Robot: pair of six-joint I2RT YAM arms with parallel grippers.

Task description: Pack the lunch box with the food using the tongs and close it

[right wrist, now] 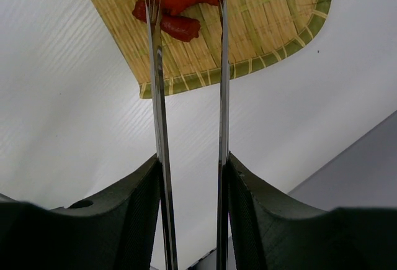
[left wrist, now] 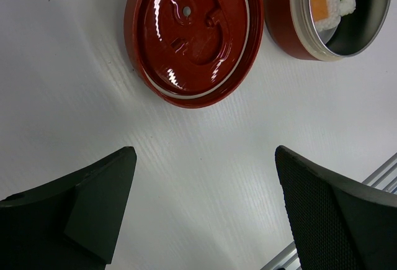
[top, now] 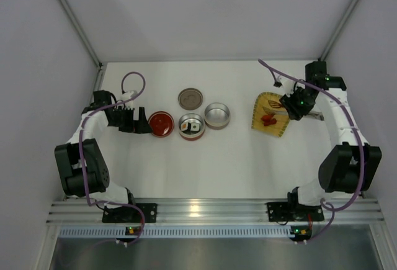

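Note:
My right gripper is shut on a pair of long metal tongs (right wrist: 159, 115), whose forked tips stand apart. Below those tips, on a yellow woven mat (right wrist: 267, 28), lie red sausage pieces (right wrist: 180, 28); one is between the two tips, and whether they touch it I cannot tell. At the left, my left gripper stays open and empty, close to the dark red lid (left wrist: 192, 34). Beside that lid is a round container (left wrist: 294, 9) holding sushi pieces (left wrist: 325, 6). An empty metal bowl (top: 217, 115) adjoins it in the top view.
A brown round lid (top: 190, 99) lies behind the containers. Bare white table (top: 217, 164) stretches along the front and between the bowl and the mat. Grey walls stand on both sides.

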